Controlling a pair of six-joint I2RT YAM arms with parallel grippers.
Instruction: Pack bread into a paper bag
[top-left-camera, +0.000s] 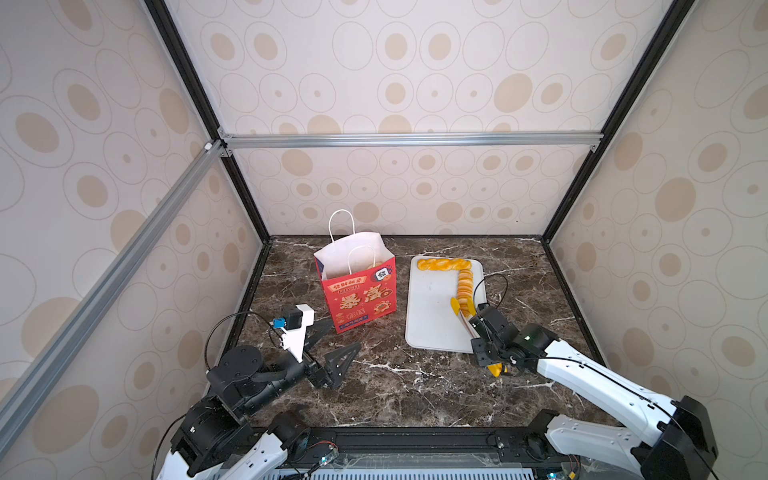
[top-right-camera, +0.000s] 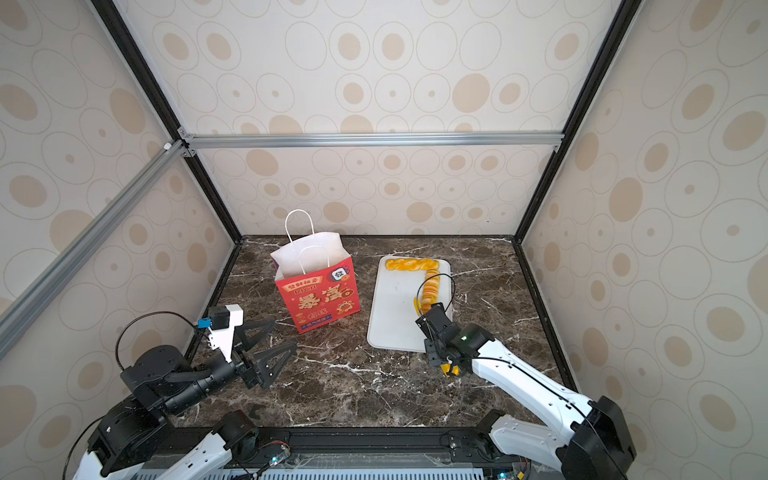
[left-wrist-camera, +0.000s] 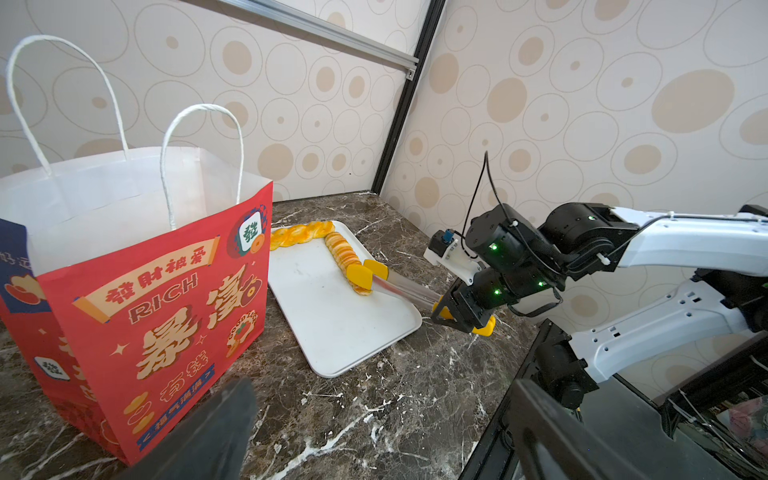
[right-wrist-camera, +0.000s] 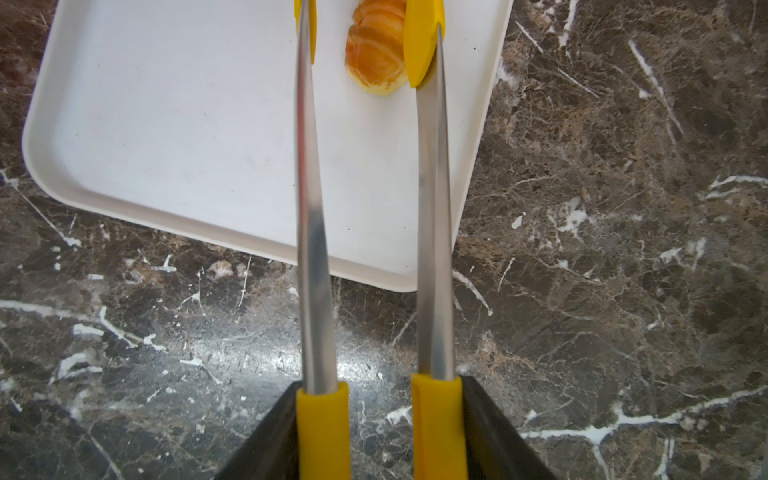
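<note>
A red paper bag (top-left-camera: 357, 297) with white handles stands upright left of a white tray (top-left-camera: 436, 320). On the tray lie a braided bread (top-left-camera: 438, 264) along the back and a long striped bread (left-wrist-camera: 342, 252) down the right side. My right gripper is shut on steel tongs (right-wrist-camera: 436, 240) by their yellow handles; the tongs' yellow tips straddle the near end of the striped bread, with visible space around it in the right wrist view. My left gripper (top-left-camera: 333, 358) stands open and empty in front of the bag, at the left.
The dark marble table (top-left-camera: 384, 384) is clear in front of the bag and tray. Patterned walls and frame rails enclose it on the back and sides.
</note>
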